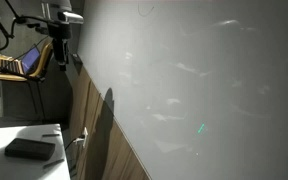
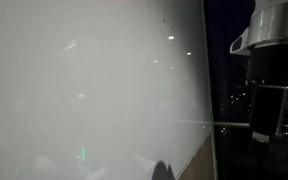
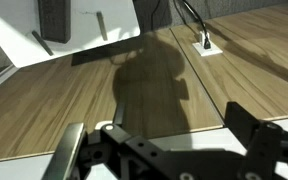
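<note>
My gripper is open in the wrist view, its two dark fingers wide apart and nothing visible between them. In exterior view 1 the gripper (image 1: 61,62) hangs at the upper left, above and apart from the white table (image 1: 4,165). On that table lies a dark oblong box (image 1: 31,149), with a few thin dark sticks around it. The box (image 3: 54,20) is cut off by the top edge of the wrist view. At the right of exterior view 2 the arm (image 2: 279,25) is only partly in frame.
A large whiteboard (image 1: 194,70) with smudges and a small green mark (image 1: 201,128) fills the wall beside the arm. Below it runs wood panelling (image 3: 104,95) with a plugged-in outlet (image 3: 206,44). A chair (image 1: 39,60) with a laptop (image 1: 26,62) stands behind.
</note>
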